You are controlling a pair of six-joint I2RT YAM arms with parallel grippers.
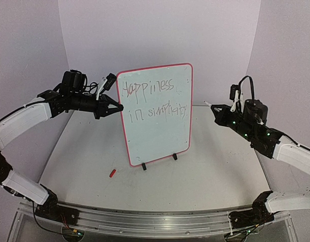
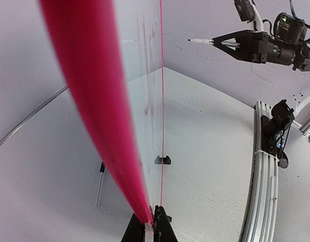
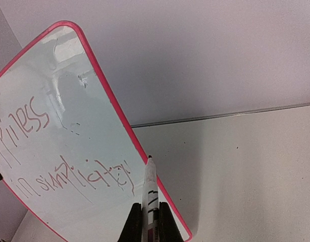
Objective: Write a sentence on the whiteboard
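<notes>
The whiteboard (image 1: 155,133) stands on the table in a pink frame and leans to the left. Red handwriting (image 3: 74,179) on it reads "Happiness in simplicity". Its left frame edge (image 2: 97,96) runs between the fingers of my left gripper, which is shut on it. To the right of the board and clear of it, my right gripper (image 1: 214,107) is shut on a white marker (image 3: 150,194). The marker's dark tip points up and away from the fingers in the right wrist view. A red cap (image 1: 112,173) lies on the table, front left of the board.
Two black feet (image 1: 175,157) support the board's lower edge. Apart from the cap, the table (image 1: 215,166) is bare on both sides and in front. A metal rail (image 1: 155,222) runs along the front, and walls enclose the back and sides.
</notes>
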